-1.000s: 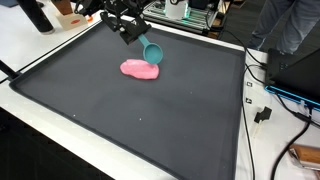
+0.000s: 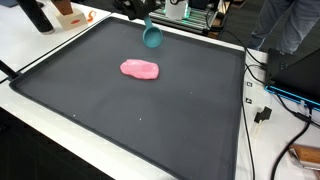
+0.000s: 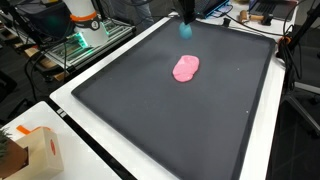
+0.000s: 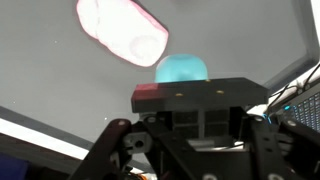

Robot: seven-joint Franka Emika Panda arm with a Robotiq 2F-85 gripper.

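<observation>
A pink cloth-like lump [image 2: 139,69] lies on the dark board [image 2: 140,115], toward its far side. In the second exterior view the same pink lump [image 3: 186,68] sits in front of a light-blue round-ended object [image 3: 186,32]. My gripper is shut on that blue object [image 4: 181,68], whose rounded end sticks out past the fingers in the wrist view. The blue object [image 2: 152,37] hangs beyond the pink lump and apart from it in the first exterior view. Most of the gripper is cut off at the top in both exterior views.
The middle and near parts of the board are bare. A white table edge [image 2: 85,145] borders it. Cables and a small light-coloured item [image 2: 263,115] lie at the right, and a cardboard-coloured box [image 3: 38,155] stands at the lower left.
The blue object and my gripper have moved up and away from the pink lump, toward the far edge of the board. The pink lump looks unmoved.
</observation>
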